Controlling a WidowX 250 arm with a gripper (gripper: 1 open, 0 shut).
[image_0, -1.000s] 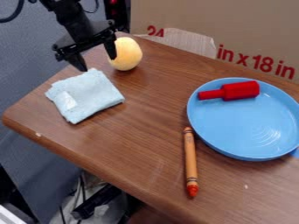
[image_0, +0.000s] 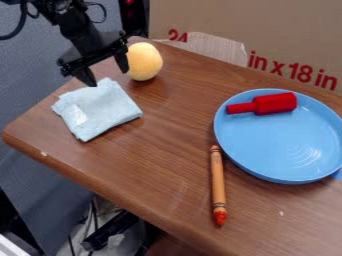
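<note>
My black gripper (image_0: 104, 70) hangs at the upper left of the camera view, its fingers spread open and pointing down, with nothing seen between them. It is just above and behind a folded light-blue cloth (image_0: 96, 110) on the wooden table (image_0: 154, 170). A yellow rounded object (image_0: 144, 62) stands right beside the gripper, to its right.
A blue plate (image_0: 281, 150) at the right holds a red rolling pin (image_0: 263, 103). An orange crayon (image_0: 218, 188) lies left of the plate. A cardboard box (image_0: 254, 40) stands behind. The table's middle and front left are clear.
The gripper has shifted slightly over the last second, staying between the cloth and the yellow object. The objects on the table have not visibly moved.
</note>
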